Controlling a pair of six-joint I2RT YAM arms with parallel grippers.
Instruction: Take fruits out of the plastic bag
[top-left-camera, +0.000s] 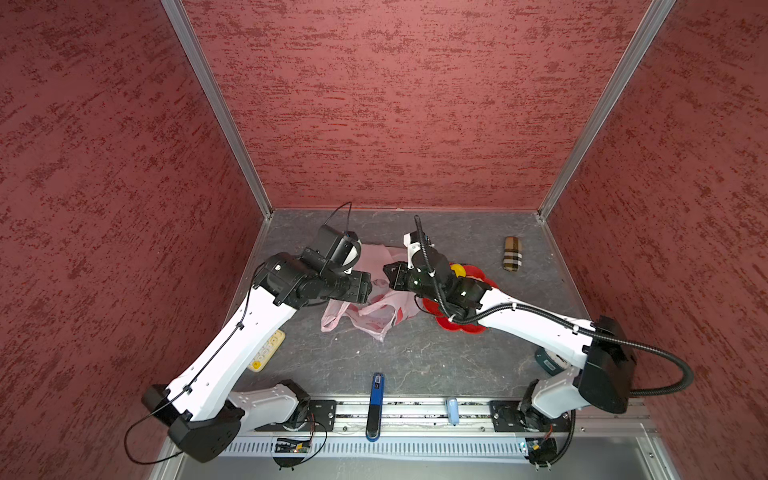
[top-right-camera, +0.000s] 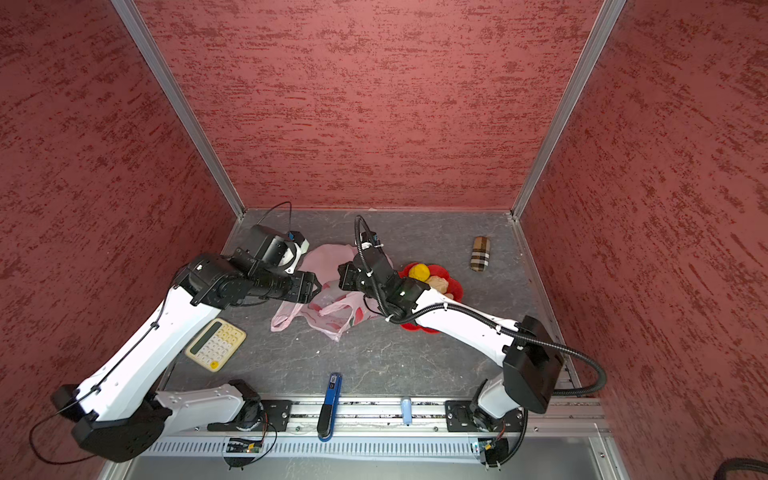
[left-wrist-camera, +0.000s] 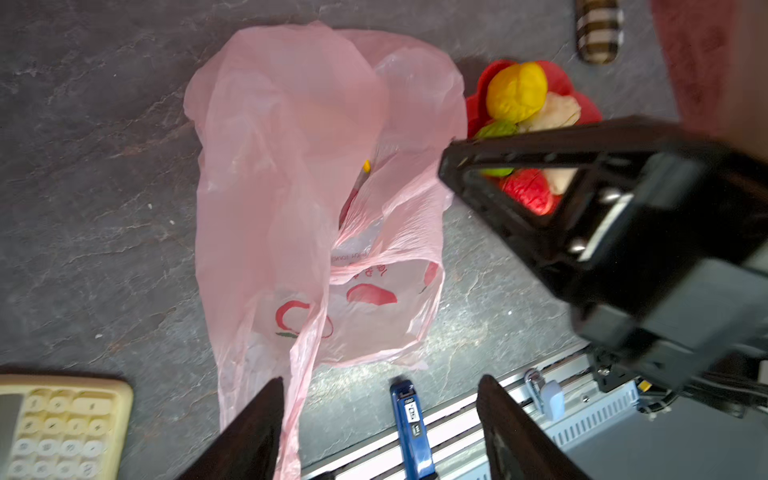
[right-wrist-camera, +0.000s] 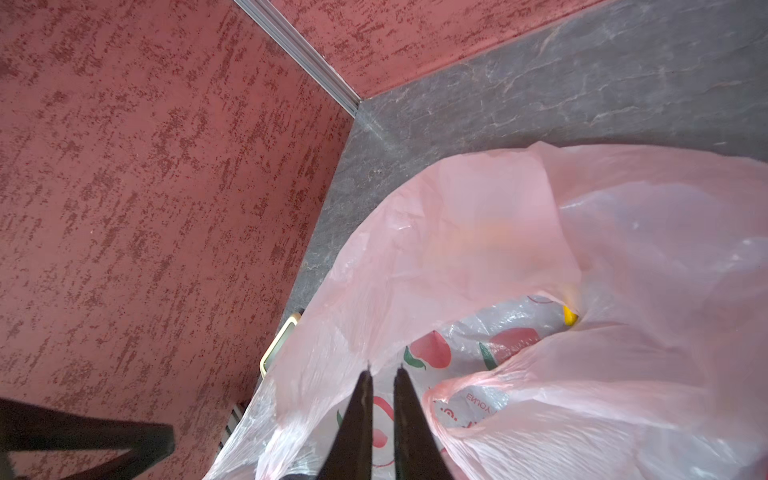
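Note:
A pink, translucent plastic bag (left-wrist-camera: 280, 160) lies crumpled mid-table, a small yellow item (right-wrist-camera: 569, 314) showing inside; the rest of its contents is hidden. My left gripper is raised over the bag's left part, open, with bag film below between its fingers. My right gripper is over the bag, shut; what it holds, if anything, is hard to make out. Right of the bag, a red flower-shaped bowl (left-wrist-camera: 584, 108) holds several fruits, including a yellow one (left-wrist-camera: 514, 90), a pale one and a green one.
A calculator (top-right-camera: 216, 344) lies front left, a checked item (top-right-camera: 480, 253) back right, and a blue tool (top-right-camera: 328, 406) at the front edge. The back left of the table is clear.

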